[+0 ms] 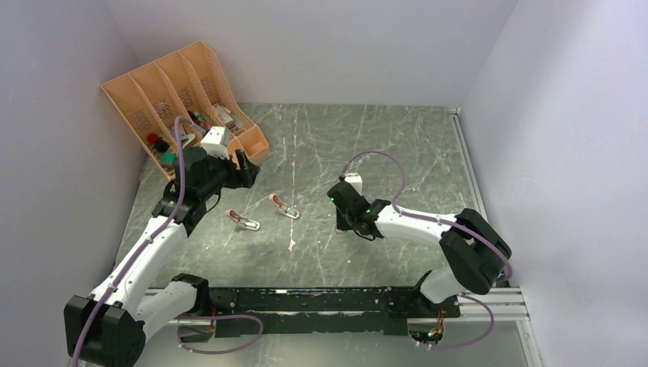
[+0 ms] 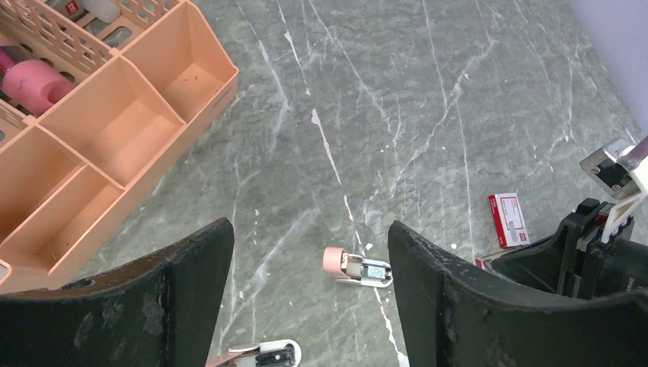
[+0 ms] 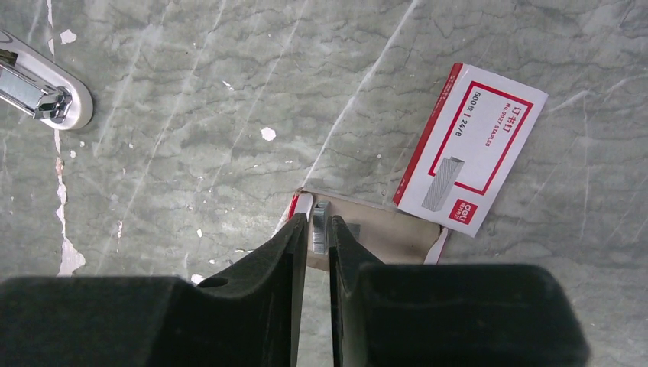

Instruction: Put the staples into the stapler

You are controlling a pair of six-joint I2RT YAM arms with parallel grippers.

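A short strip of metal staples (image 3: 320,229) stands at the left end of the open cardboard tray (image 3: 397,235) in the right wrist view. My right gripper is partly open over that tray, its fingertips close on either side of the strip, a narrow gap still showing. Touching the tray's upper right is the white and red staple box cover (image 3: 489,122). Two pink-and-white staplers lie on the table: the nearer stapler (image 1: 244,222) and another stapler (image 1: 285,206) to its right. Wide open and empty, my left gripper hangs above the table, left of the staplers' far end.
An orange compartment organizer (image 1: 179,99) with assorted items fills the back left. Small paint flecks mark the grey marble table (image 1: 413,145), whose back and right areas are clear. Walls stand on both sides.
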